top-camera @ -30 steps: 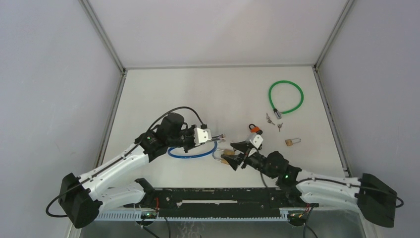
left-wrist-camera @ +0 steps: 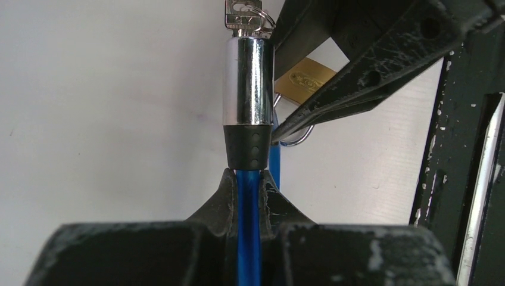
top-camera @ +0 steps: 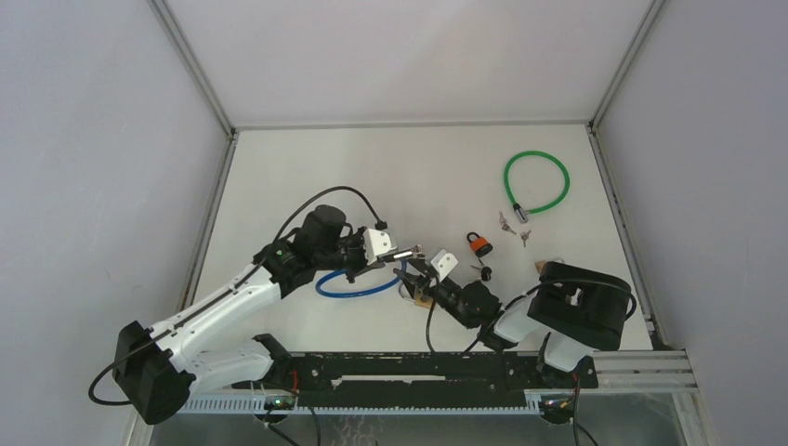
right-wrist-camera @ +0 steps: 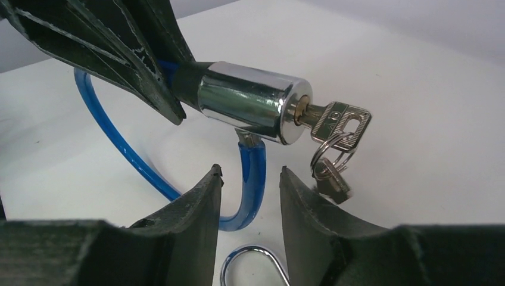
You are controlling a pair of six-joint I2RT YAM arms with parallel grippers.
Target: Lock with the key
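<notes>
A blue cable lock [top-camera: 358,295] is held near its silver barrel [left-wrist-camera: 249,83], my left gripper being shut on the blue cable just behind the black collar. In the right wrist view a key [right-wrist-camera: 341,124] sits in the end of the barrel, a second key [right-wrist-camera: 332,180] dangling from its ring. The cable's other end [right-wrist-camera: 252,161] meets the barrel's side from below. My right gripper is part open, its fingertips on either side of that lower cable end in view; no contact with it shows.
A brass padlock [left-wrist-camera: 306,80] lies below the right gripper. To the right are an orange-black padlock [top-camera: 479,244], loose keys [top-camera: 525,237] and a green cable lock [top-camera: 565,177]. The table's left and back are clear.
My right arm has swung left, bringing its gripper from over the table's middle right up beside the blue lock's barrel. The left gripper has barely moved and keeps its hold.
</notes>
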